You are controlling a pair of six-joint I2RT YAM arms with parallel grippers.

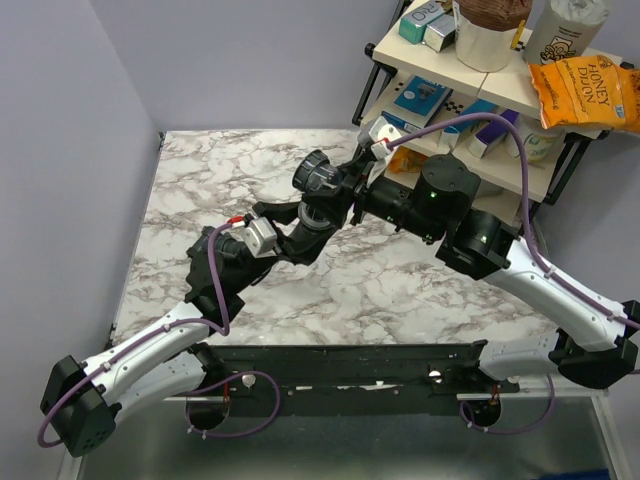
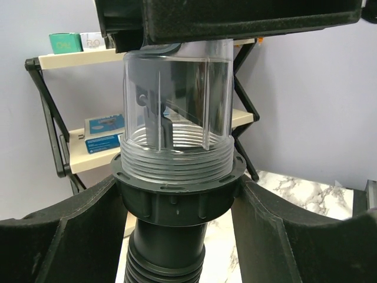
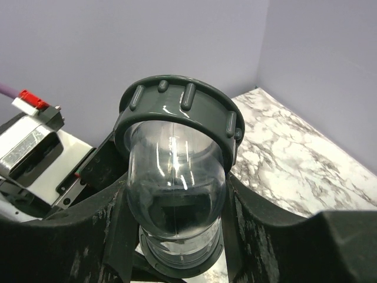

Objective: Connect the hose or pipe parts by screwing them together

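Note:
Both grippers meet in mid-air over the table's middle. My left gripper is shut on a black threaded collar (image 2: 175, 200) below a clear cylindrical fitting (image 2: 179, 106); black ribbed hose (image 2: 166, 262) hangs under it. My right gripper is shut on the clear fitting (image 3: 175, 177), with a dark green ring (image 3: 179, 100) at its far end. In the top view the two grippers overlap around the fitting, whose dark end (image 1: 315, 170) points up-left. How far the threads are engaged cannot be told.
A shelf rack (image 1: 474, 70) with boxes and bags stands at the back right. The marble table (image 1: 210, 170) is otherwise clear at the back left and front. Walls border it at left and back.

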